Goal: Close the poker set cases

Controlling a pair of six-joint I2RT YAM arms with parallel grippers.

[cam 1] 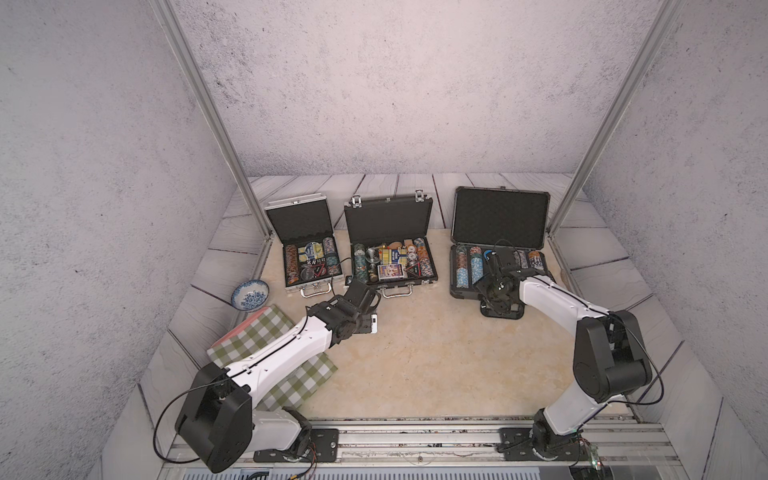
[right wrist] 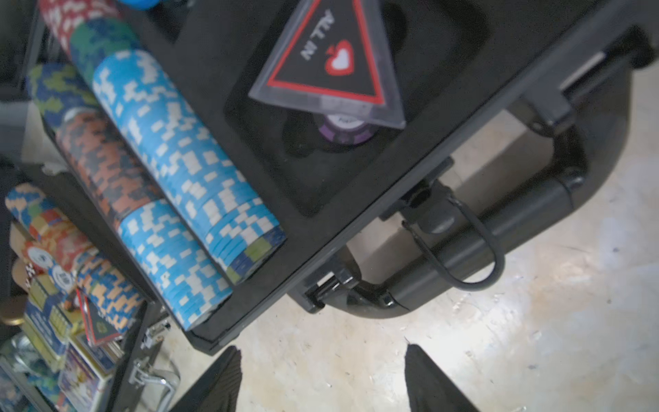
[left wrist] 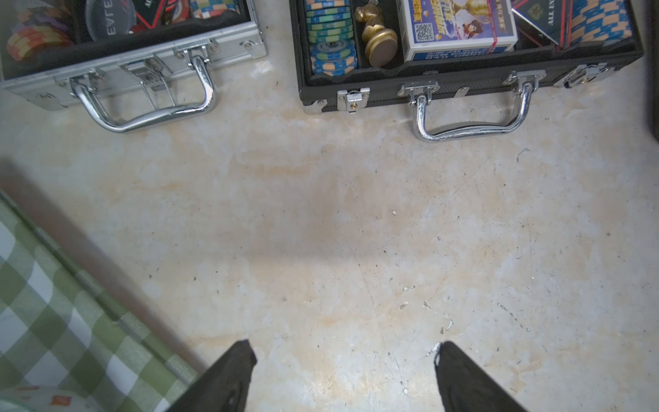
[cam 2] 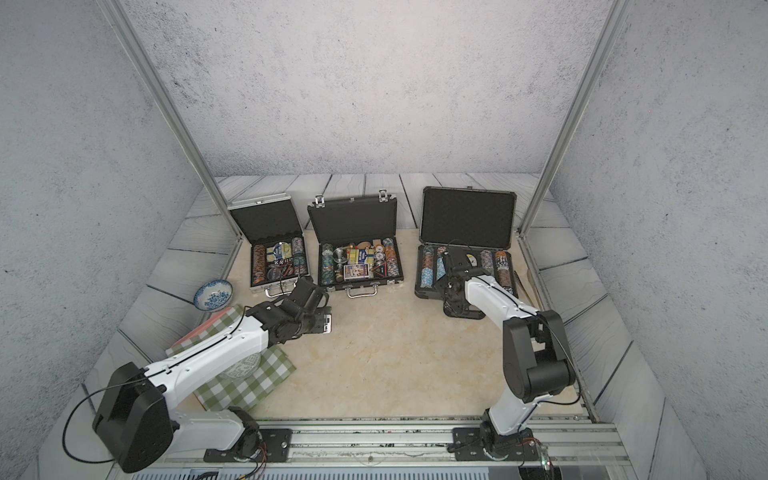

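Note:
Three poker set cases stand open along the back with lids raised: a silver-edged one at left, a black one with silver latches in the middle, a black one at right, each holding chips. My left gripper stands open over bare table in front of the left and middle cases. My right gripper is open at the front left part of the right case, near its black handle, with nothing between its fingers.
A blue-and-white bowl sits at the left edge. Checked green cloth lies at front left under the left arm, with a bowl or plate on top of it. The table's front middle is clear.

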